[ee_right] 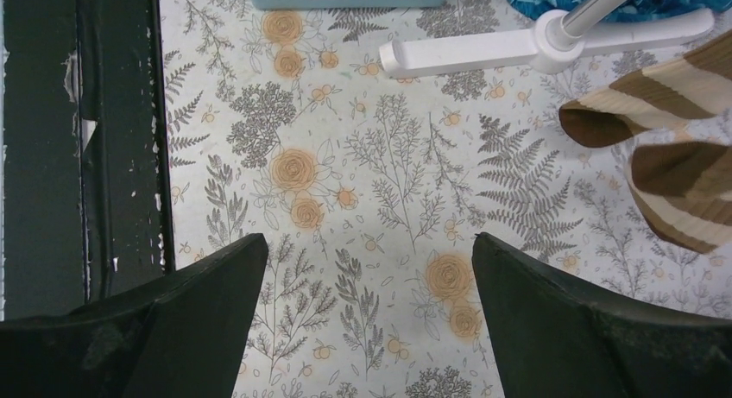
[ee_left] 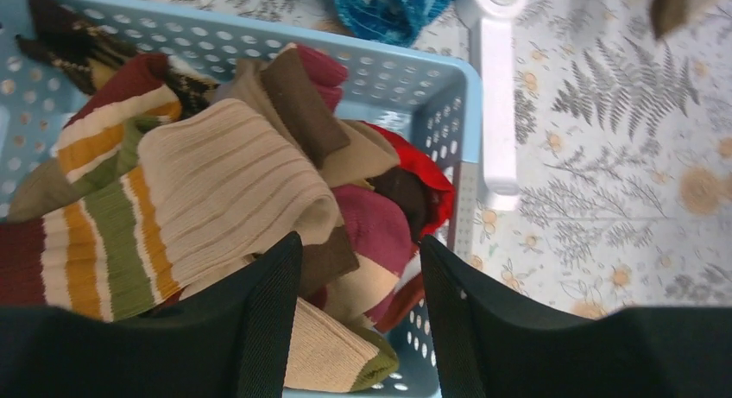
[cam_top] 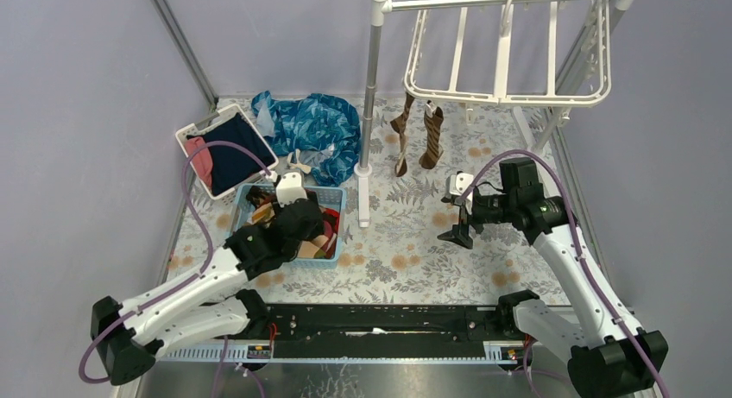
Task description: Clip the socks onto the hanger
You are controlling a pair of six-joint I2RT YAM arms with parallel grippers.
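Note:
Two brown-and-tan striped socks (cam_top: 432, 135) hang down from the front edge of the white hanger (cam_top: 509, 97), apart from each other. In the right wrist view, a striped sock (ee_right: 682, 96) dangles at the right, clear of the fingers. My right gripper is open over bare cloth, below and right of the socks, holding nothing. Over the blue basket (ee_left: 470, 113) my left gripper stands part open, its fingers apart and empty. Beneath it lie a cream sock with orange and green bands (ee_left: 233, 182) and a maroon sock (ee_left: 375, 230). How the clips grip is too small to tell.
A white basket (cam_top: 269, 163) with dark and pink cloth stands at the back left, beside a blue plastic bag (cam_top: 315, 126). The rack's post and foot (cam_top: 363, 199) rise just right of the blue basket. The patterned cloth at centre front is clear.

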